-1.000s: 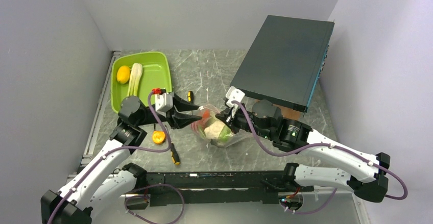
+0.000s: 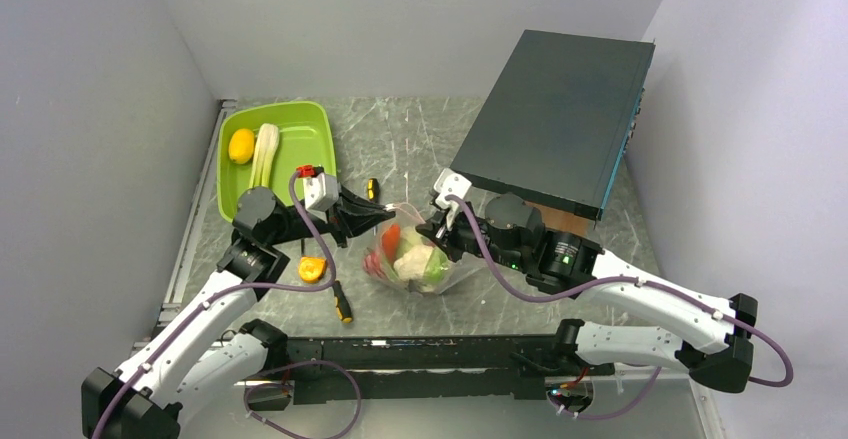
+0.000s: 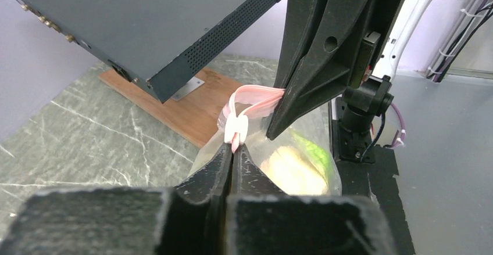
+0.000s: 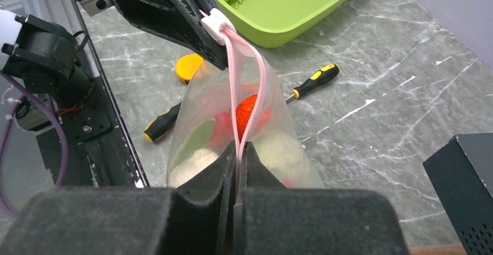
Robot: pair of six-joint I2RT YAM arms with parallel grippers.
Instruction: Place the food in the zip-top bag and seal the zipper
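A clear zip-top bag (image 2: 462, 271) hangs between the grippers with vegetables inside: a cauliflower (image 2: 412, 263), an orange-red piece (image 4: 246, 112) and something green. Its mouth has a pink zipper strip (image 4: 260, 86) with a white slider (image 3: 236, 126) at one end. My left gripper is shut on the slider end of the strip. From the other side, my right gripper is shut on the pink strip a short way from the slider. Between them the two sides of the pink strip still stand slightly apart in the right wrist view.
A green tray (image 2: 327, 151) at the back left holds a lemon (image 2: 241, 146) and a pale stalk vegetable (image 2: 264, 154). Screwdrivers (image 2: 342, 302) and a yellow-orange tape measure (image 2: 312, 270) lie left of the bag. A large dark box (image 2: 560, 109) overhangs the back right.
The left gripper was open around the bag's near end and is now shut there. My right gripper has shifted slightly left, and the bag has moved left with it.
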